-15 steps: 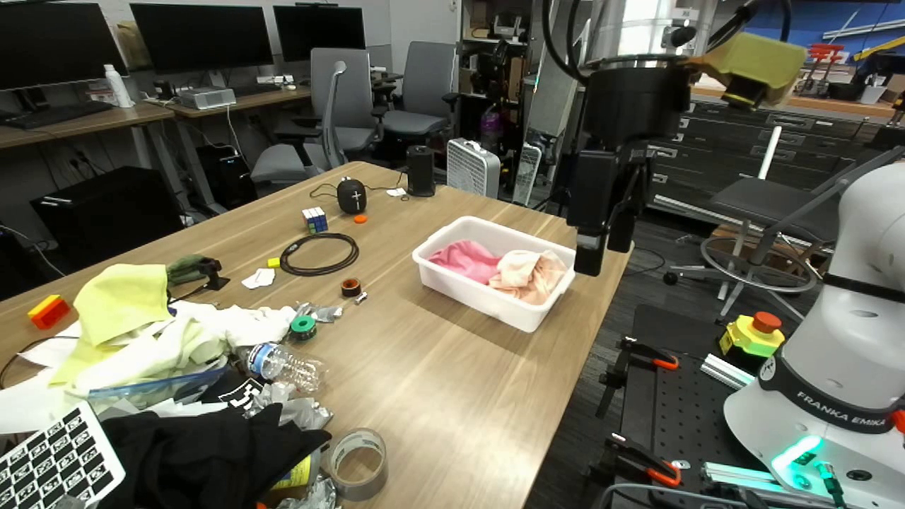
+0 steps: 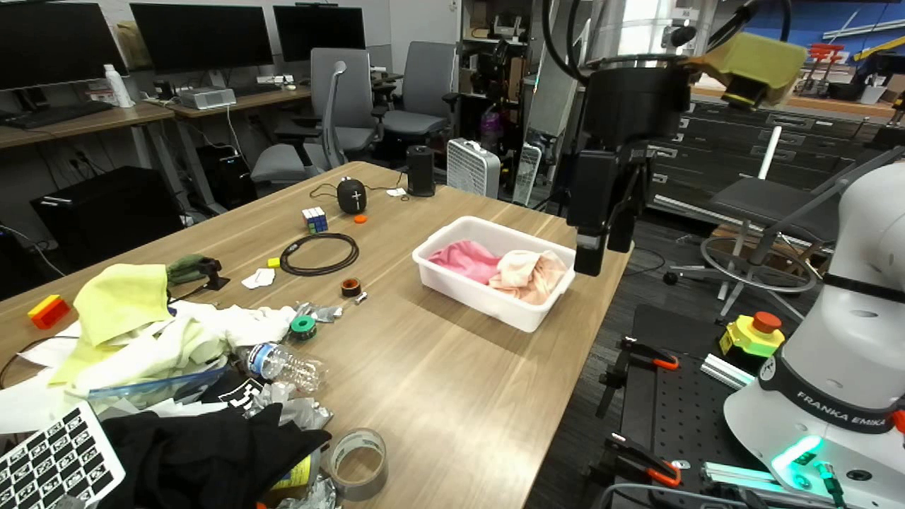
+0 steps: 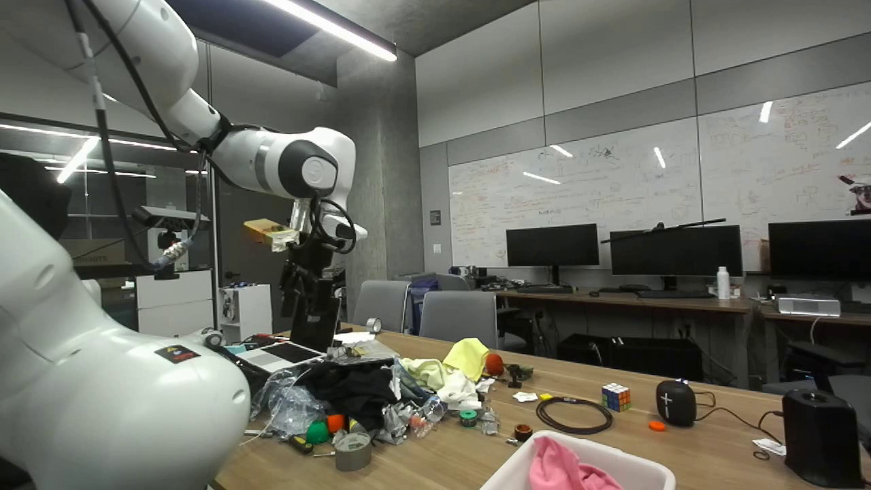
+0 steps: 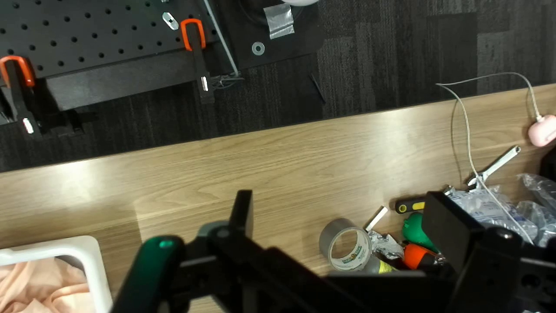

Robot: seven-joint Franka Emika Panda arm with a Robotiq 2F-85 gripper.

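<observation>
My gripper stands open in the wrist view, one finger (image 4: 243, 216) on each side of a wide empty gap. It hangs high above the table's edge, clear of everything on the tabletop. A white bin (image 2: 477, 298) holds a pink cloth (image 2: 464, 261) and a peach cloth (image 2: 532, 276) lying side by side. In the wrist view only a corner of the bin (image 4: 94, 261) and the peach cloth (image 4: 49, 284) show, at lower left. A roll of grey tape (image 4: 333, 240) appears between the fingers, far below them on the table.
A cluttered heap fills the left of the table: a yellow cloth (image 2: 123, 297), black cloth (image 2: 212, 458), a plastic bottle (image 2: 293, 366) and a green tape roll (image 2: 302, 327). Farther back are a coiled black cable (image 2: 319, 270), a puzzle cube (image 2: 314, 220) and a speaker (image 2: 351, 195). Bare wood surrounds the bin's near side.
</observation>
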